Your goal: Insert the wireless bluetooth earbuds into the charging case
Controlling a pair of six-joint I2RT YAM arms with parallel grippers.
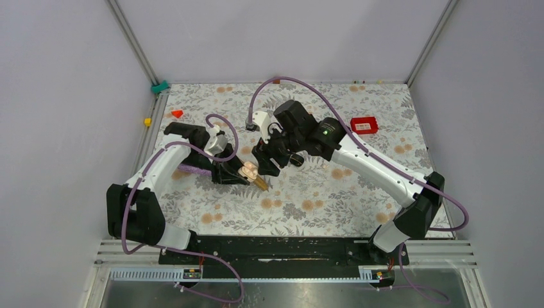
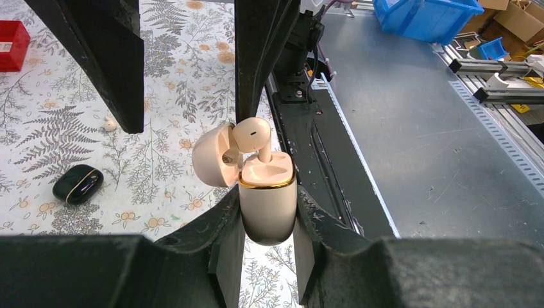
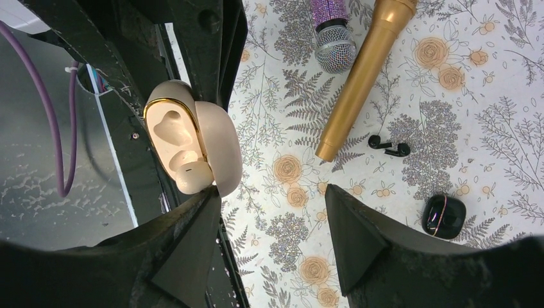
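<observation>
A pink charging case (image 2: 268, 208) is clasped in my left gripper, its lid (image 2: 212, 157) swung open. One pink earbud (image 2: 252, 135) stands at the case mouth with its head above the rim and its stem pointing down; how deep the stem sits cannot be told. My right gripper is part open with nothing between its fingers. One of its fingers (image 2: 253, 77) is right beside the earbud's head, seemingly against it. In the right wrist view, an empty hollow shows in the case (image 3: 172, 128). A second light earbud (image 2: 110, 124) lies on the table.
A black case (image 3: 444, 217) and two black earbuds (image 3: 389, 146) lie on the patterned cloth. A gold microphone (image 3: 359, 90) and a purple microphone (image 3: 334, 38) lie nearby. The red box (image 1: 364, 125) stands at the right. The cloth's front area is clear.
</observation>
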